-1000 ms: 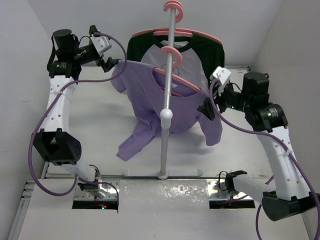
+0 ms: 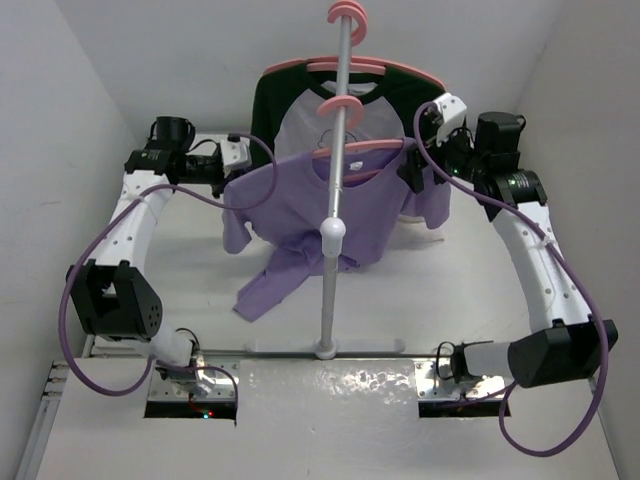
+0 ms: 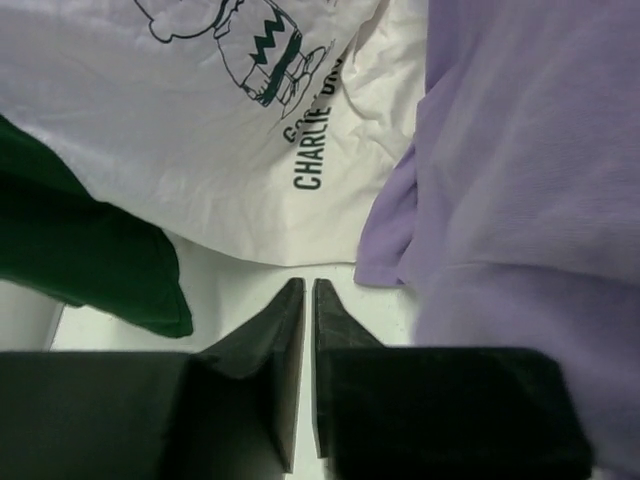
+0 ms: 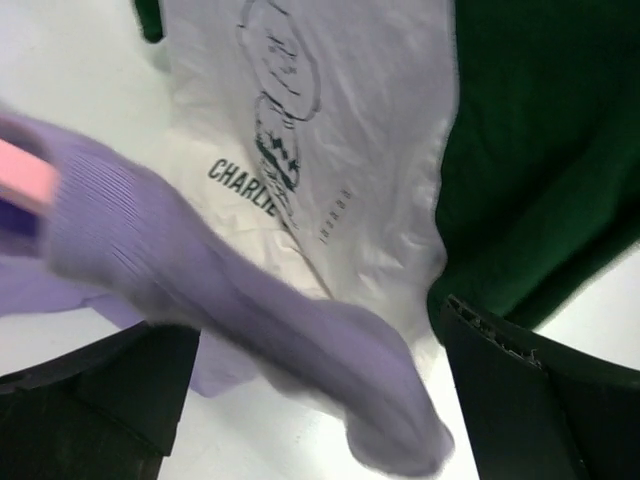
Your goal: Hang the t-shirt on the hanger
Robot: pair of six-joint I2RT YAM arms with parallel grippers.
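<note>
The lavender t-shirt [image 2: 280, 210] hangs on a pink hanger [image 2: 357, 147] at the front of the grey rack, its lower part bunched and draping down. My left gripper [image 2: 218, 180] is at the shirt's left shoulder; in the left wrist view its fingertips [image 3: 290, 305] are close together, with lavender cloth to their right and none visible between them. My right gripper [image 2: 424, 173] is at the right shoulder, open, with the lavender shoulder [image 4: 330, 360] lying between its spread fingers.
A green-and-grey raglan shirt [image 2: 335, 115] hangs behind on another pink hanger. The rack's pole [image 2: 329, 290] stands centrally. Walls close in on both sides.
My left gripper has moved down and right, my right gripper toward the back. The lavender shirt and its hanger have levelled out from a tilt, the left shoulder sitting lower.
</note>
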